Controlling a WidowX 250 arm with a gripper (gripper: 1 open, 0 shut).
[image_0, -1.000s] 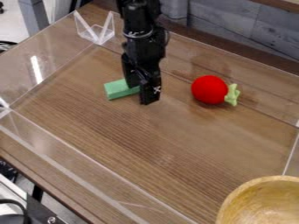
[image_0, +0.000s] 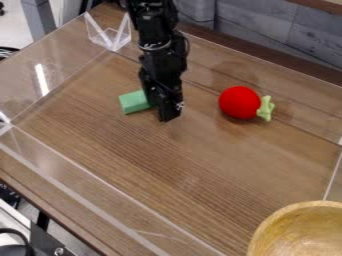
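Note:
The black gripper (image_0: 155, 98) hangs from the top centre, low over a green block (image_0: 132, 103) on the wooden table. The block's right part is hidden by the fingers. Whether they are shut on it I cannot tell.
A red round object (image_0: 239, 102) with a light green piece lies to the right. A tan bowl (image_0: 301, 236) is at the bottom right. A clear plastic object (image_0: 110, 34) stands at the upper left. The lower middle of the table (image_0: 160, 190) is clear.
The gripper's fingers have shifted slightly and look drawn closer together. The green block is in about the same place.

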